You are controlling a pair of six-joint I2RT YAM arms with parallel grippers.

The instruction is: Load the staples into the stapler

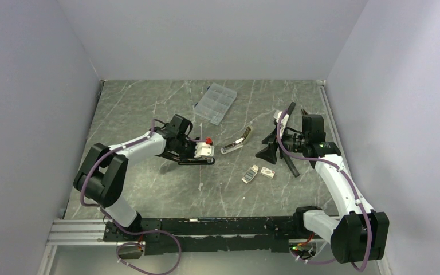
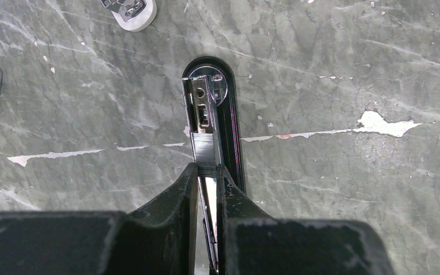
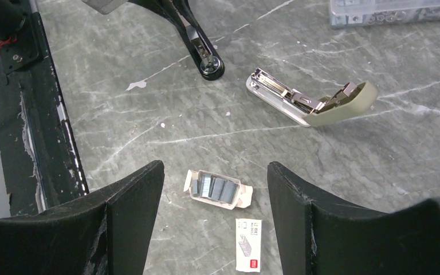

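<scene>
The black stapler (image 2: 233,129) lies open on the table, its silver magazine (image 2: 200,100) uncovered in the left wrist view. A short ribbed staple strip (image 2: 204,150) is at the magazine's channel; I cannot tell if it is fully seated. My left gripper is narrowed around the strip's near end, one fingertip on each side, and whether it grips the strip is unclear. In the right wrist view, my right gripper stands open and empty above an opened staple box (image 3: 216,189) with several grey strips.
A second stapler (image 3: 289,103), olive and white, lies open between the arms. Close to the staple box is a small white box (image 3: 248,245). A clear compartment case (image 1: 215,103) sits at the back. The table's front middle is mostly clear.
</scene>
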